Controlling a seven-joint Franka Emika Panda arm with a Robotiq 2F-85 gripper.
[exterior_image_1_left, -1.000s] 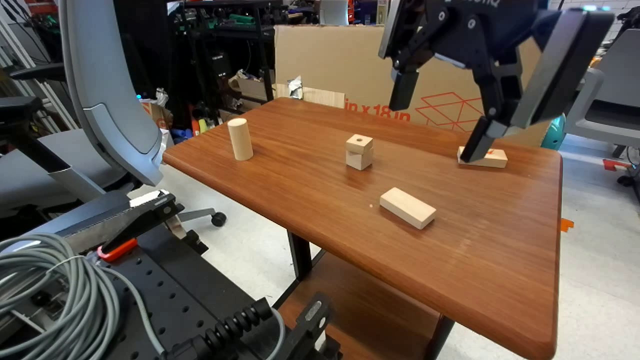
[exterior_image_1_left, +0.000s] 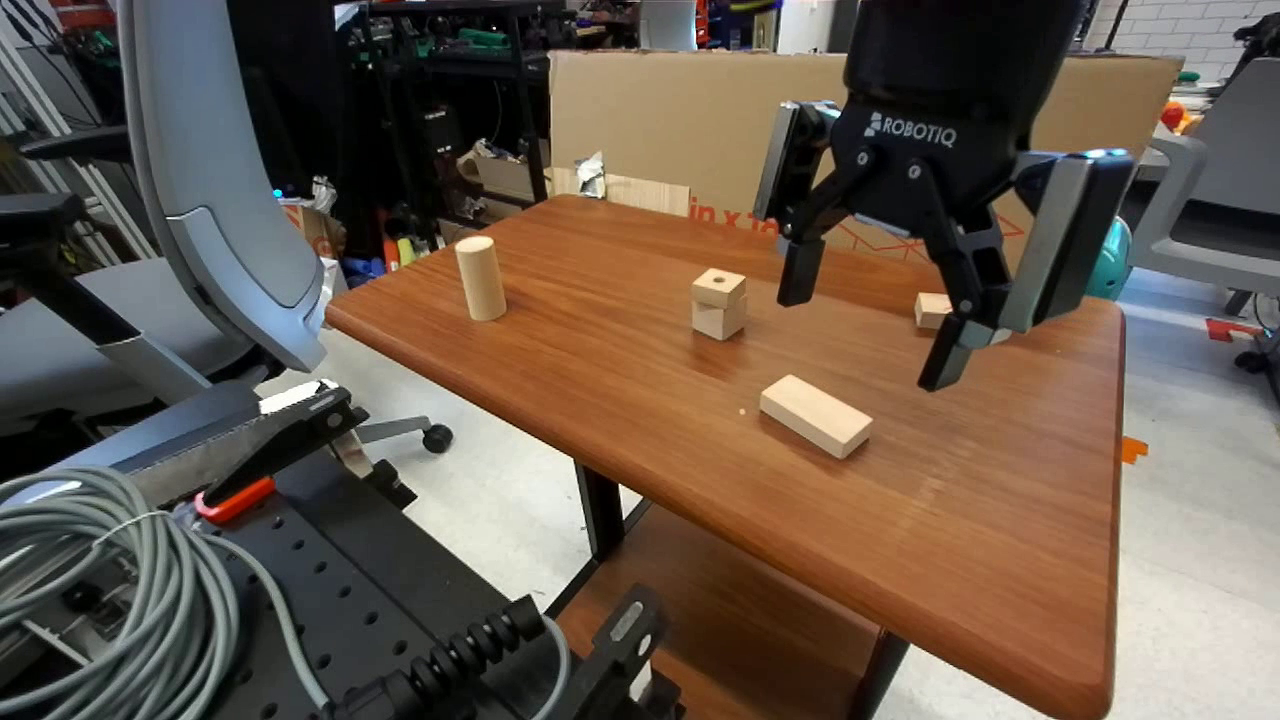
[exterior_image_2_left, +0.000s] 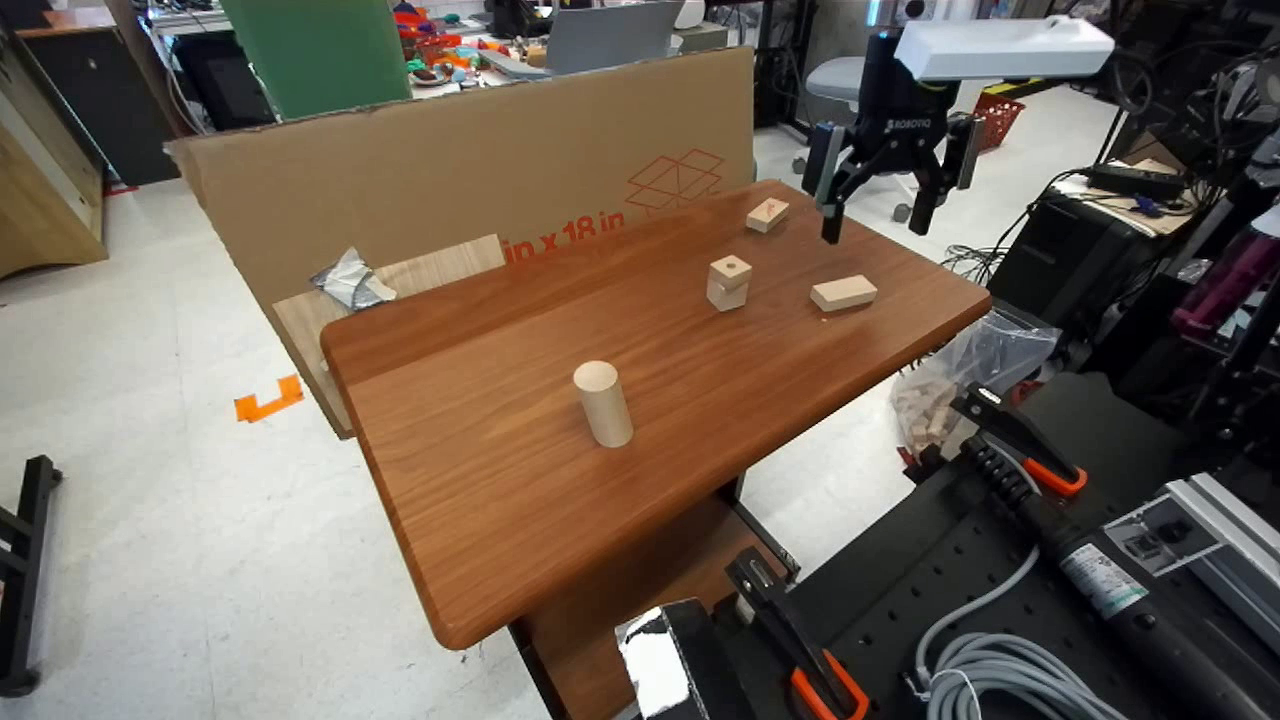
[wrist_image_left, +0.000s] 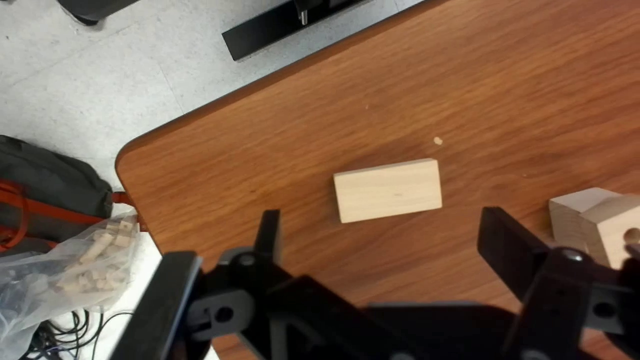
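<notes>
My gripper (exterior_image_1_left: 870, 330) hangs above the table with its fingers wide apart and nothing between them. Below and in front of it, a plain rectangular wooden block (exterior_image_1_left: 816, 415) lies flat; the wrist view shows this block (wrist_image_left: 388, 191) ahead of the gap between the fingertips. Two small blocks, the upper one with a hole, form a stack (exterior_image_1_left: 719, 304) near the middle of the table. Another flat block (exterior_image_2_left: 768, 215) with a red mark rests close to the cardboard, partly hidden by a finger in exterior view 1. A wooden cylinder (exterior_image_2_left: 603, 404) stands upright, away from the others.
A cardboard sheet (exterior_image_2_left: 480, 156) walls off the table's far side. The brown table (exterior_image_2_left: 504, 504) has clear surface around the cylinder and along its front edge. Beside the table lies a plastic bag (wrist_image_left: 78, 270) of wooden pieces. A black cart (exterior_image_1_left: 396, 576) carries coiled cable.
My gripper has come down and somewhat back from the camera in exterior view 1, still open, and now covers more of the far marked block. The blocks and cylinder have not moved.
</notes>
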